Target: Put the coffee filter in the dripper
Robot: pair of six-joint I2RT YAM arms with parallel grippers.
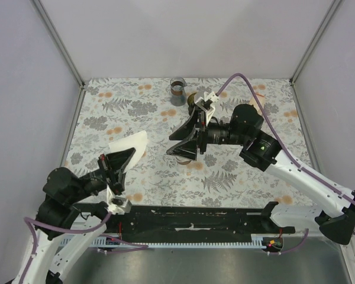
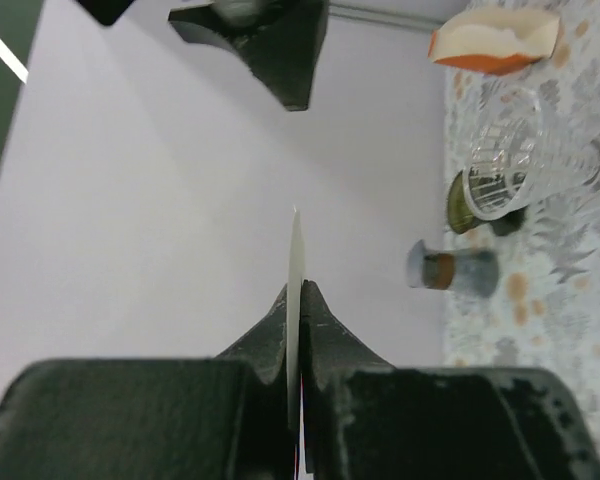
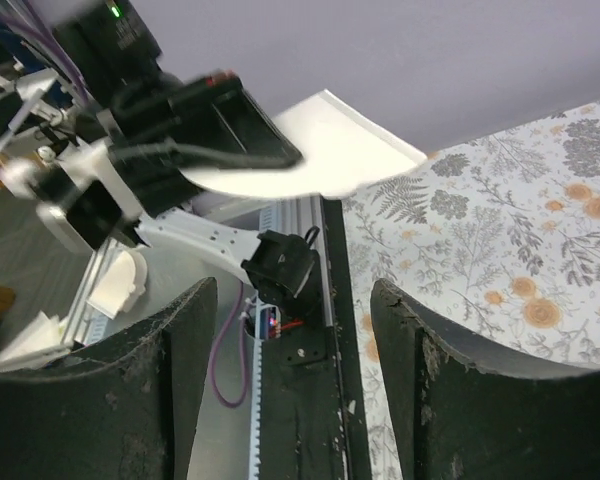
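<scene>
My left gripper (image 1: 122, 163) is shut on a white paper filter (image 1: 128, 145), which shows edge-on between its fingers in the left wrist view and as a flat sheet (image 3: 330, 150) in the right wrist view. To the right, my right gripper (image 1: 180, 142) hangs open over the table, with nothing between its fingers. A clear glass vessel (image 2: 510, 150), perhaps the dripper, shows in the left wrist view; in the top view it is mostly hidden under the right gripper.
A dark-topped carafe (image 1: 177, 92) and an olive cup (image 2: 458, 205) stand at the back middle. A pale paper pack (image 1: 257, 103) lies at the back right. The patterned table (image 1: 100, 118) is clear at the back left.
</scene>
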